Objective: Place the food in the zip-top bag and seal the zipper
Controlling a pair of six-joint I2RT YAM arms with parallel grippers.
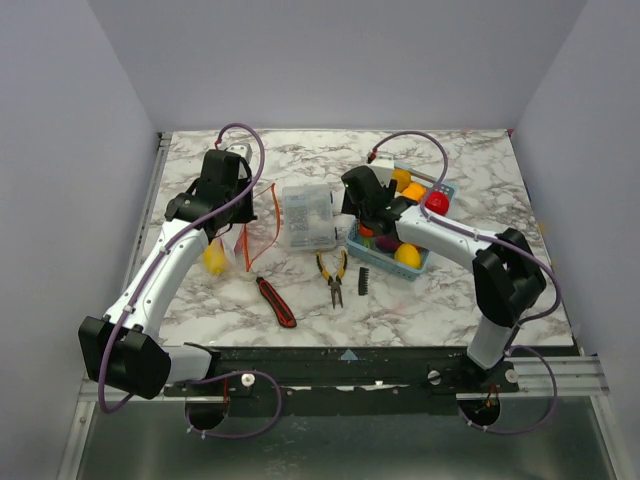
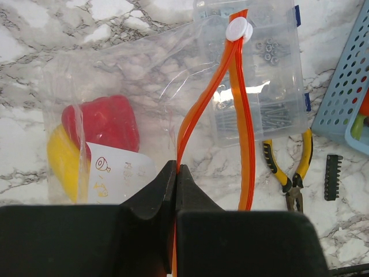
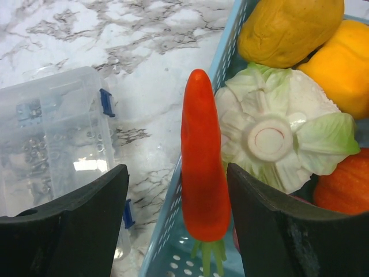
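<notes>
The clear zip top bag (image 2: pixel 155 75) has an orange zipper (image 2: pixel 244 133) that stands apart, with a white slider (image 2: pixel 237 29) at its far end. My left gripper is shut on one zipper edge. Inside the bag lie a red pepper (image 2: pixel 112 121) and a yellow food (image 2: pixel 62 158), with a drawn label partly over them. My right gripper stands open above the basket's left rim. An orange-red carrot (image 3: pixel 202 156) lies between its spread fingers, nearer the right one, seemingly untouched. In the top view the arms hide both fingertips.
The blue basket (image 1: pixel 385 265) holds cabbage (image 3: pixel 277 115), a yellow food (image 3: pixel 288 29) and other produce. Between bag and basket sits a clear parts box (image 1: pixel 308 218). Pliers (image 1: pixel 333 280), a red-handled knife (image 1: pixel 276 302) and a black comb-like piece (image 1: pixel 363 281) lie in front.
</notes>
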